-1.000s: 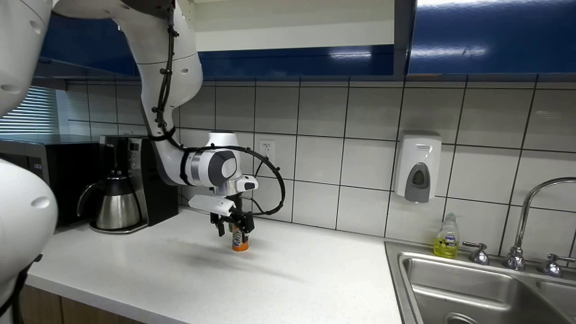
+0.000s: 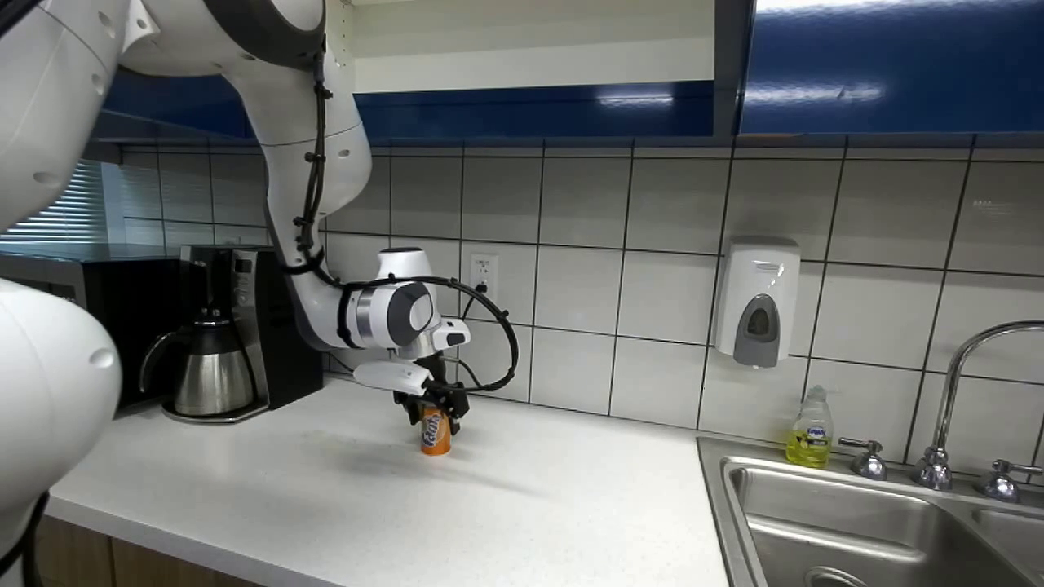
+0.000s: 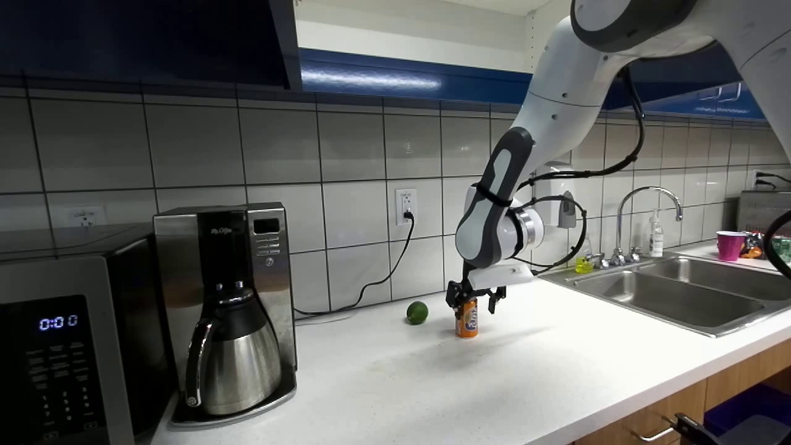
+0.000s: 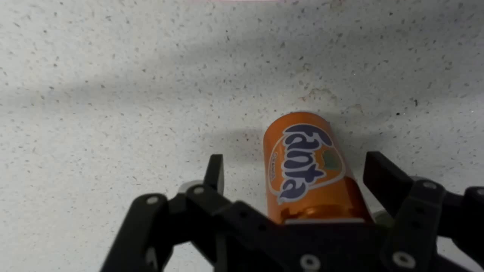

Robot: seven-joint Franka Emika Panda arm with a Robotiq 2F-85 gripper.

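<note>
An orange Fanta can point(image 2: 436, 432) stands upright on the white counter. My gripper is open, and in the wrist view the can point(image 4: 301, 165) lies between its two fingers with gaps on both sides, nearer the right one. The can's upper end is hidden under the gripper body there. In the second exterior view, the gripper point(image 3: 476, 303) reaches down around the top of the can point(image 3: 467, 320). A green lime point(image 3: 417, 313) rests on the counter near the wall, left of the can.
A coffee maker point(image 3: 267, 296) with a steel carafe and a microwave point(image 3: 111, 326) stand at the left. The sink point(image 2: 729, 509) and a yellow soap bottle point(image 2: 810, 430) are at the right. Open counter point(image 2: 577, 489) lies between can and sink.
My gripper has shifted slightly right and away from the first exterior camera, so it now sits more over the can. The can stays in place.
</note>
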